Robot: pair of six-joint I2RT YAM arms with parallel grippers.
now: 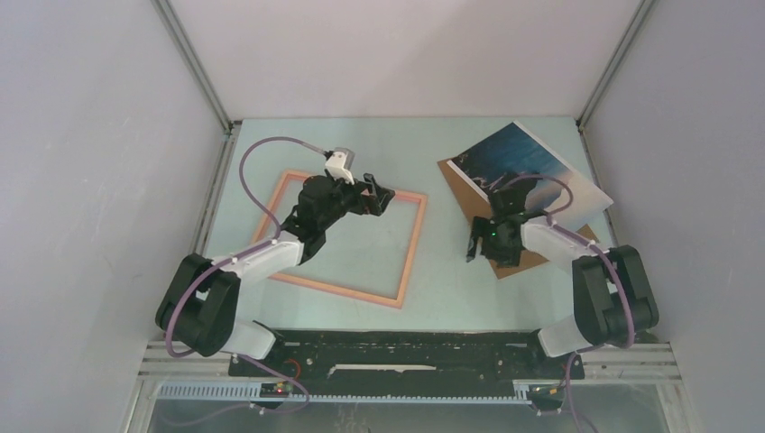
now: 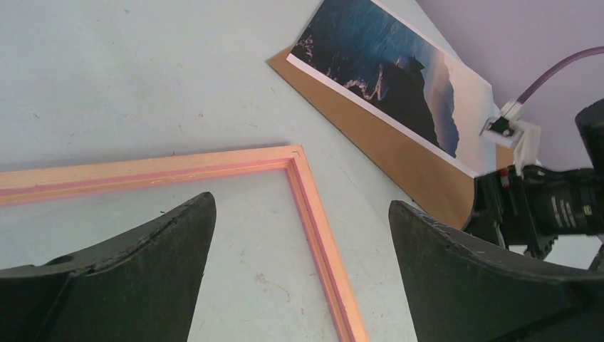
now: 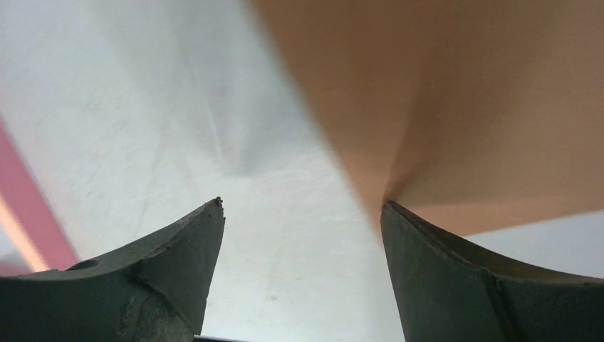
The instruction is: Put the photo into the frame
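A photo (image 1: pixel 505 155) of dark blue sea and pale sky lies on a brown backing board (image 1: pixel 465 194) at the right of the table. The empty pinkish wooden frame (image 1: pixel 411 257) rests flat on the left half. Over the frame's far right corner, my left gripper (image 1: pixel 377 200) is open with nothing between its fingers. My right gripper (image 1: pixel 481 251) hovers low at the board's near left corner, also open and empty. In the right wrist view the board (image 3: pixel 456 128) runs beneath the right finger (image 3: pixel 441 271); the photo is out of that view.
Bare table (image 1: pixel 456 289) separates the frame from the board. White walls (image 1: pixel 686 180) close in on both sides and behind. A dark strip (image 1: pixel 406 347) runs along the table's front edge.
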